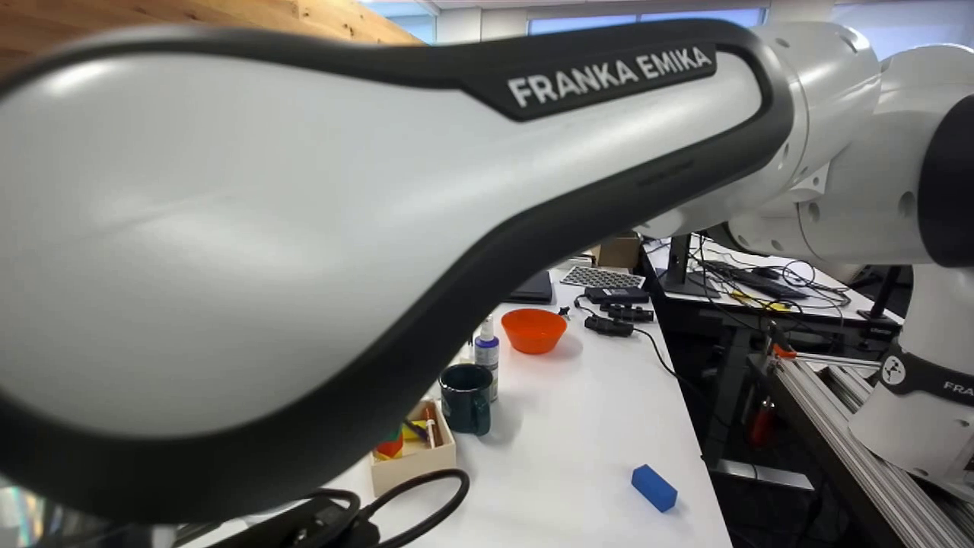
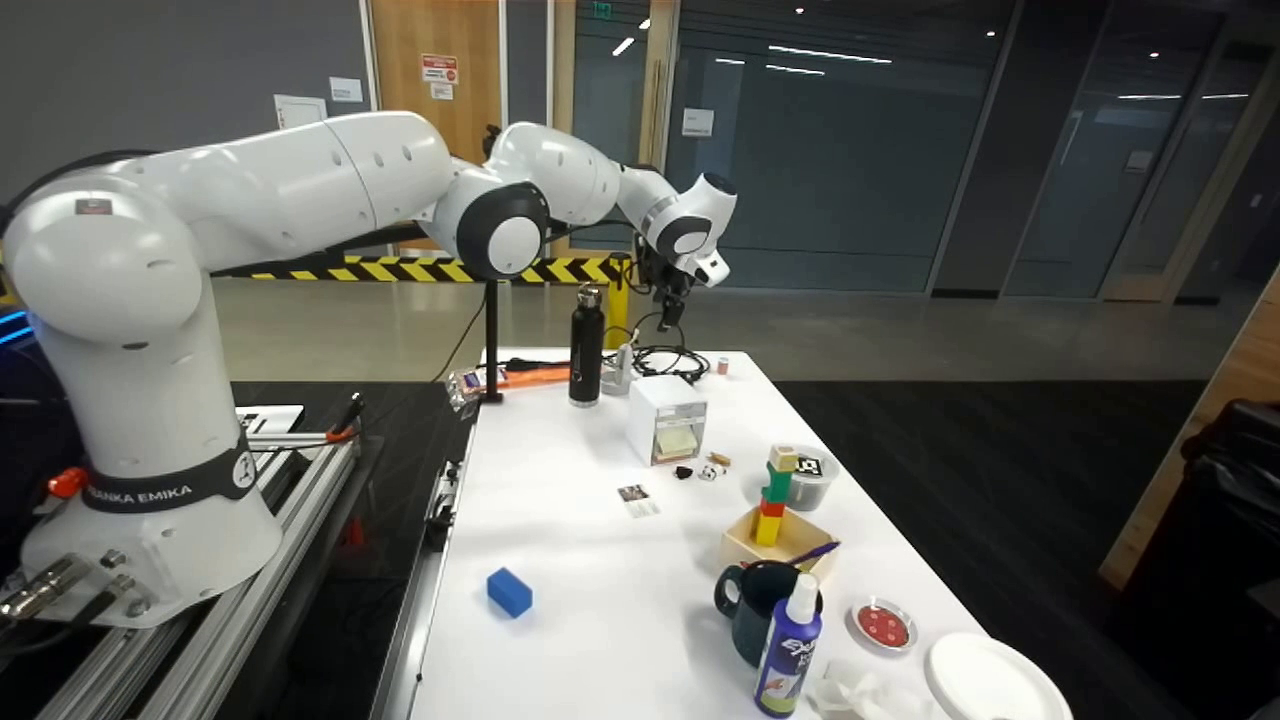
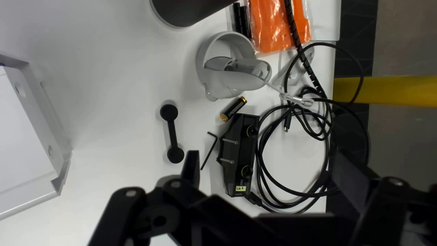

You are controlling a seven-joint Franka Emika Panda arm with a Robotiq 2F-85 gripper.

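Note:
My gripper hangs over the far end of the white table, its fingers (image 3: 191, 170) wide apart with nothing held between them. In the wrist view, a black device (image 3: 239, 155) with two screws lying on it and a coil of black cable (image 3: 295, 194) lie below, in the space framed by the fingers. To their left are a hex key (image 3: 209, 149) and a black dumbbell-shaped piece (image 3: 172, 133). A battery (image 3: 233, 108) rests by a white-grey cup-like holder (image 3: 207, 69). Exterior view 2 shows the gripper (image 2: 672, 314) small, above the table's far end.
A black bottle (image 2: 585, 348) and a white box (image 2: 667, 418) stand near the arm's end. Closer are a wooden tray (image 2: 738, 546) with stacked blocks, a dark mug (image 2: 750, 612), a spray bottle (image 2: 788, 648) and a lone blue block (image 2: 510, 592). Bare tabletop surrounds the blue block.

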